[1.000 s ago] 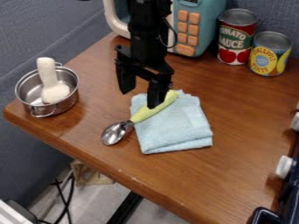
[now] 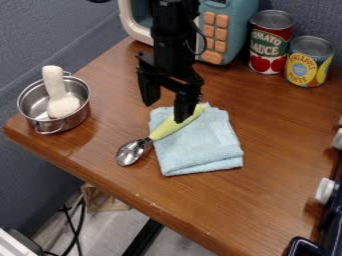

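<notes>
My black gripper hangs over the middle of the wooden table, above a spoon with a silver bowl and a pale yellow handle. The handle lies across a folded light blue cloth. The fingers point down; from this view I cannot tell whether anything is between them. A steel pot at the left holds a white cylindrical object standing upright.
At the back right stand a tomato sauce can and a yellow can. A teal toy microwave is at the back. A dark appliance with white knobs lines the right edge. The table's front right is clear.
The gripper has moved very slightly to the right; otherwise nothing visibly differs.
</notes>
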